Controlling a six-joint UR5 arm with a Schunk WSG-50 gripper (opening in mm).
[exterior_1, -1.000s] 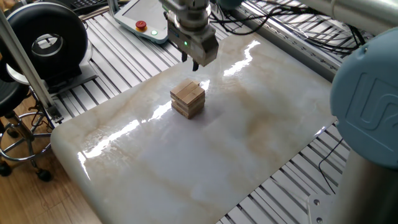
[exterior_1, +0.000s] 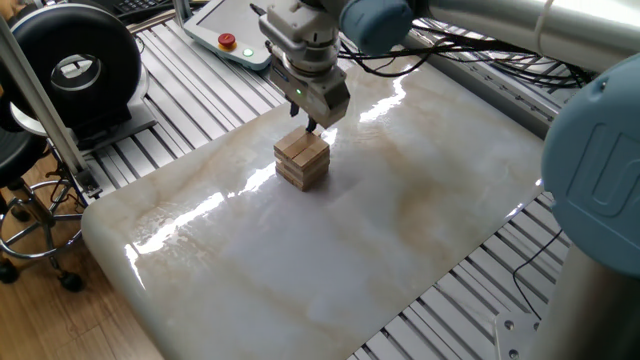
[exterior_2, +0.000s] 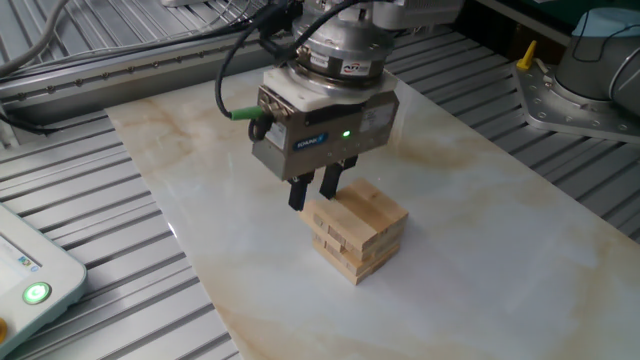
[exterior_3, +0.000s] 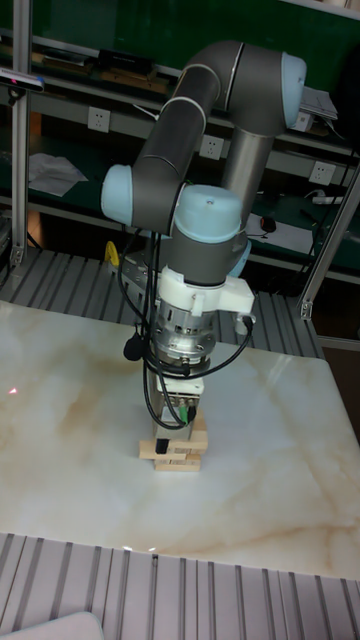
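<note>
A small stack of light wooden blocks (exterior_1: 302, 163) stands on the marbled sheet, its layers laid crosswise. In exterior view 2 the stack (exterior_2: 365, 225) has a flat top, with gaps between blocks lower down. My gripper (exterior_2: 312, 202) points downward at the stack's rear edge, its two black fingers (exterior_2: 299, 192) apart and no block visible between them. From exterior view 1, the gripper (exterior_1: 302, 122) is just above and behind the stack's top. In exterior view 3 the gripper partly hides the stack (exterior_3: 177, 465), and one block end juts out to the left.
The glossy marbled sheet (exterior_1: 400, 220) is otherwise bare around the stack. A teach pendant with a red stop button (exterior_1: 227, 41) lies on the slatted table at the back. Black cables (exterior_2: 226, 75) hang beside the gripper.
My gripper has come down toward the rear of the stack over the last second, fingers still apart. The stack has stayed in place.
</note>
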